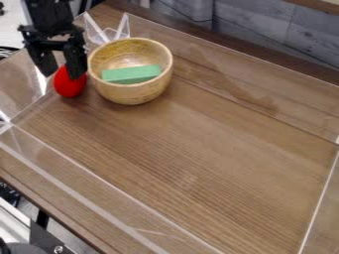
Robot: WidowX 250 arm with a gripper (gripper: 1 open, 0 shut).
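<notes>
A black gripper (54, 52) hangs at the upper left, its open fingers over a red, rounded object (70, 85) on the wooden table. Whether they touch it is unclear. To its right is a wooden bowl (130, 91) holding a green block (130, 73).
The wooden table (225, 159) is clear across the middle, front and right. A brown edge (291, 20) runs along the back right. Something white and thin stands behind the bowl.
</notes>
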